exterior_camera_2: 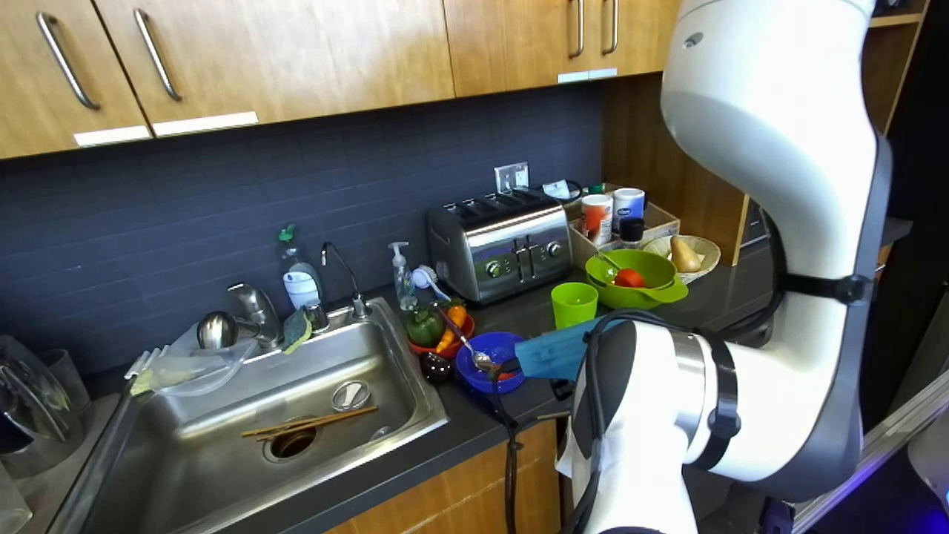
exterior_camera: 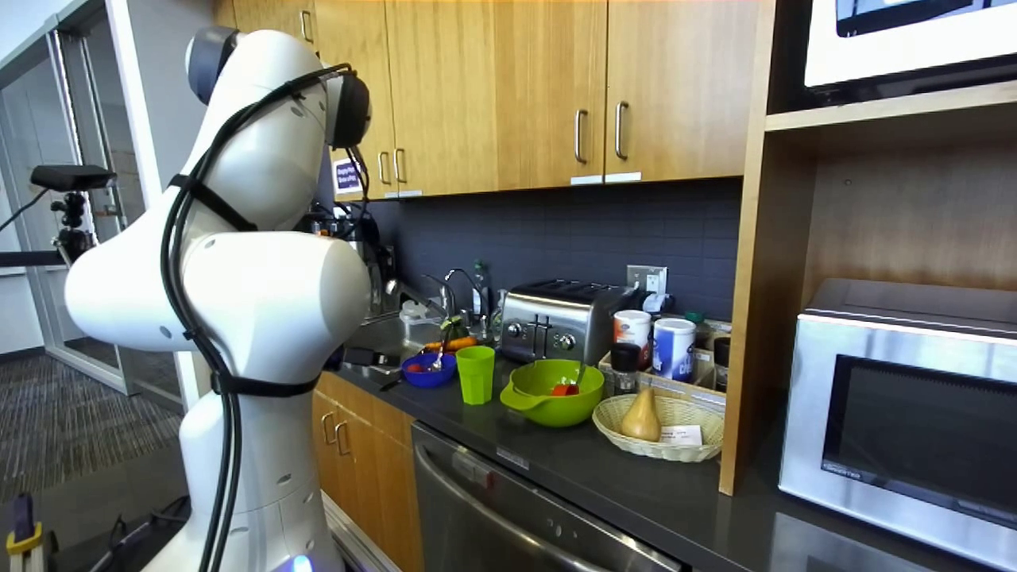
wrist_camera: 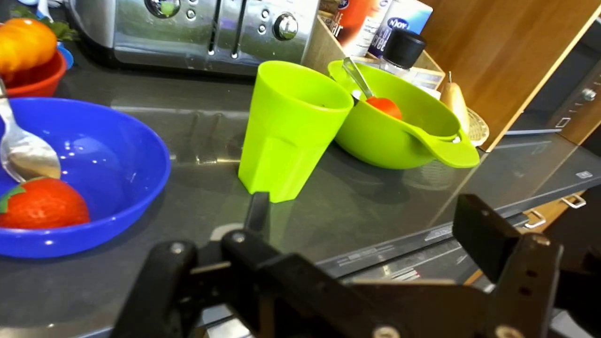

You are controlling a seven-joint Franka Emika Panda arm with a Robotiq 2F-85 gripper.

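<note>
In the wrist view my gripper stands open, its two dark fingers wide apart and nothing between them. A bright green cup (wrist_camera: 293,132) is upright on the counter, just beyond the left finger. To the left, a blue bowl (wrist_camera: 127,163) holds a red strawberry-like item (wrist_camera: 48,203) and a metal spoon (wrist_camera: 28,152). A green bowl (wrist_camera: 372,143) with a red item (wrist_camera: 386,107) and a utensil sits behind the cup to the right. In exterior view 2 the arm's blue part (exterior_camera_2: 556,353) reaches beside the blue bowl (exterior_camera_2: 471,378), partly covering its right side.
Behind the cup stands a silver toaster (exterior_camera_2: 503,245). A basket with a pear-shaped gourd (exterior_camera: 641,416) lies farther right. The sink (exterior_camera_2: 213,463) at left holds chopsticks (exterior_camera_2: 311,424). A red bowl (exterior_camera_2: 458,345) with vegetables stands near the sink. Bare counter shows along the front edge.
</note>
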